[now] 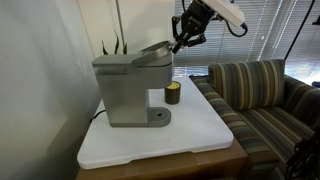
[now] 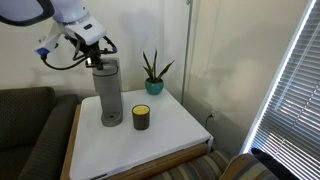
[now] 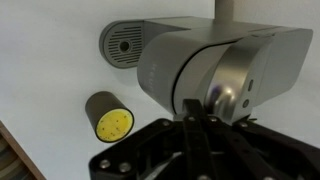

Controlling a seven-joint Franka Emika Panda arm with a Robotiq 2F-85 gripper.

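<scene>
A grey pod coffee maker (image 1: pixel 125 95) stands on the white table, with its drip tray (image 3: pixel 123 44) facing the open side. Its silver lid handle (image 1: pixel 155 49) is tilted up a little at the front. My gripper (image 1: pixel 177 46) is at the front edge of that handle, and the wrist view shows the fingertips (image 3: pixel 194 108) close together against or just under the silver band (image 3: pixel 232 82). The fingers look shut, and nothing shows gripped between them; exact contact is hard to make out.
A dark mug (image 2: pixel 141 119) with a yellow inside stands on the white table (image 2: pixel 150 152) beside the machine. Behind is a plant in a teal pot (image 2: pixel 154 87). A striped sofa (image 1: pixel 250 88) borders the table. The table's front is clear.
</scene>
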